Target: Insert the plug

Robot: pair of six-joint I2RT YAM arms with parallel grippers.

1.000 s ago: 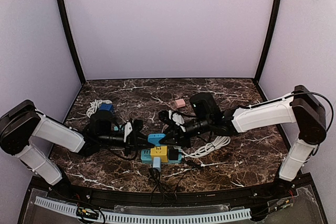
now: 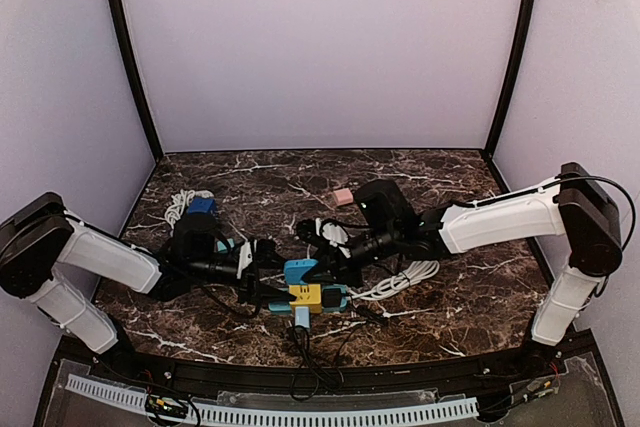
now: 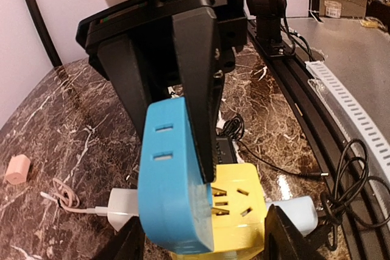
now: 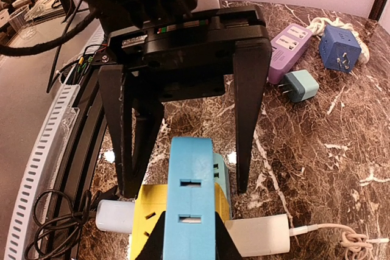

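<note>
A light blue plug adapter (image 2: 300, 269) (image 3: 164, 175) (image 4: 190, 199) stands upright over a yellow socket block (image 2: 304, 297) (image 3: 239, 193) (image 4: 146, 211), held by my right gripper (image 2: 325, 272), which is shut on it. The yellow block sits on a teal strip at the table's front, white adapters at its sides. My left gripper (image 2: 270, 277) is beside the yellow block, fingers apart; in the right wrist view its two fingers stand spread behind the blue piece. Whether the blue plug's pins are in the sockets I cannot tell.
A purple power strip (image 4: 289, 47), a blue cube adapter (image 4: 338, 50) and a green charger (image 4: 298, 86) lie to the left. A pink piece (image 2: 342, 196) is at the back. Cables lie along the front edge and right. The back edge of the table is clear.
My left gripper's fingers have moved slightly toward the front. The blue piece and yellow block have shifted very slightly right and down in the top view.
</note>
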